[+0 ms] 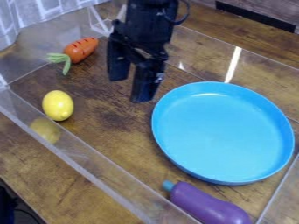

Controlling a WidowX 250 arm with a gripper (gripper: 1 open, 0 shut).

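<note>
My black gripper (132, 72) hangs over the wooden floor at upper middle, open, its fingers apart with nothing visible between them. Down and left of it lies a yellow lemon-like object (58, 105). An orange carrot with a green top (79, 50) lies at the upper left. A large blue plate (222, 133) fills the right, and a purple eggplant (208, 202) lies below it at the bottom edge.
Clear plastic walls (87, 164) border the area at left and front. The floor between the lemon and the plate is bare, as is the area behind the plate.
</note>
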